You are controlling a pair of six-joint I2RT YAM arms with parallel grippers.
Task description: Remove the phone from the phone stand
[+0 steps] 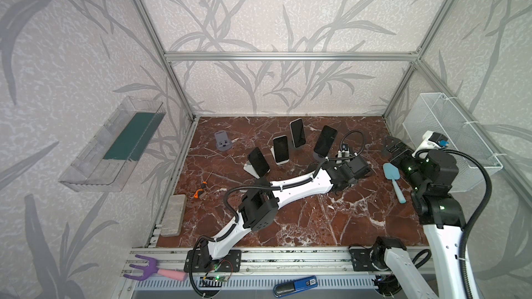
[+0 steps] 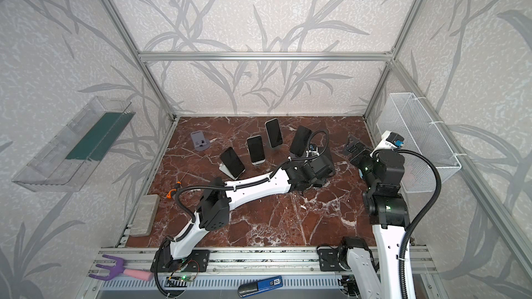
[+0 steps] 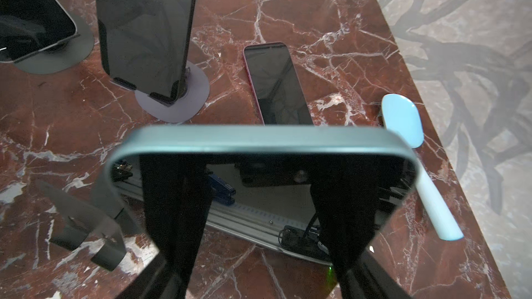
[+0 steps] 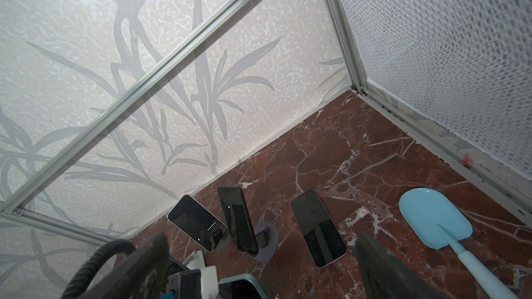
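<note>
A phone with a teal rim fills the middle of the left wrist view. My left gripper is shut on it, its dark fingers seen against the glossy screen. Below and to the left, an empty grey stand is on the table, apart from this phone. Another phone with a pink edge lies flat beyond it. Several phones lean on stands, among them a dark one and a white-edged one. My right gripper is open above the table at the right, nothing between its fingers.
A light-blue scoop lies on the right side. An empty purple stand is at the back left. A white mesh basket hangs on the right wall. Orange-handled pliers and a pale block occupy the left; the front middle is clear.
</note>
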